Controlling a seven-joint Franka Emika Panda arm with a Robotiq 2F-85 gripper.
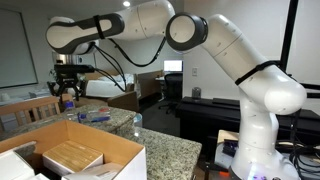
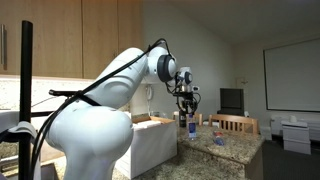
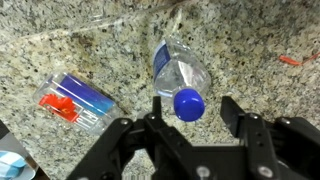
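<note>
A clear bottle with a blue cap stands on the speckled counter, seen from above in the wrist view. My gripper is part open over it, one finger on each side, with gaps between the fingers and the cap. From the side, the gripper is above the blue-capped bottle, beyond the cardboard box. Exterior view 2 shows the blue-capped bottle below the gripper. A second bottle with a blue and red label lies to its left in the wrist view.
An open cardboard box holding a smaller carton sits in front. A clear container with a light blue top stands alone by the counter's edge. Bare counter lies to its right. Wooden chairs stand behind.
</note>
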